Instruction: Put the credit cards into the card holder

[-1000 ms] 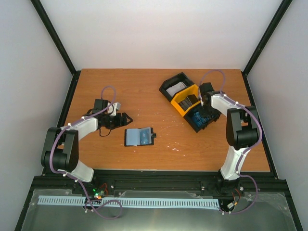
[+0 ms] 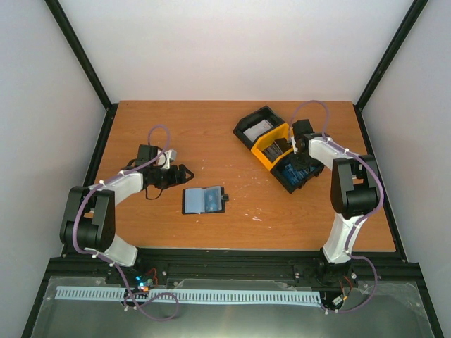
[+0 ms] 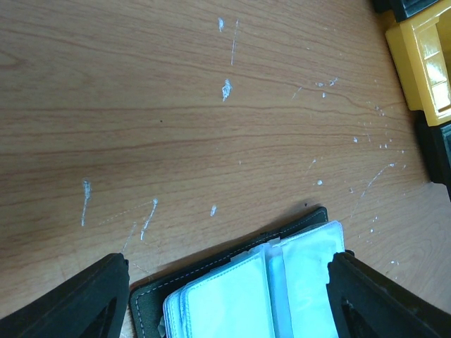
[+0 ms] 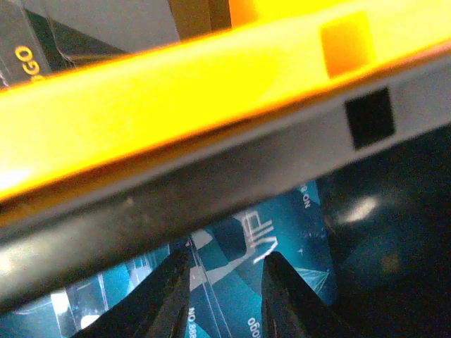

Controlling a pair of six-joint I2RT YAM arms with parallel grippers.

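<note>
An open card holder (image 2: 204, 201) with light blue sleeves lies on the table, left of centre. In the left wrist view my left gripper hangs open above the holder (image 3: 218, 299), nothing between its fingers. My right gripper is down in the right-hand black bin, its fingertips apart over blue cards (image 4: 271, 236) lying there. Whether a card is between the fingertips I cannot tell. In the top view that bin (image 2: 289, 182) is partly hidden by the right arm.
A yellow bin (image 2: 263, 158) with dark cards and a black bin (image 2: 245, 136) with white contents adjoin the right-hand bin at the back right. The middle and back left of the wooden table (image 2: 211, 141) are clear.
The right gripper has shifted very slightly within the bin area. The left arm and card holder have not visibly moved.
</note>
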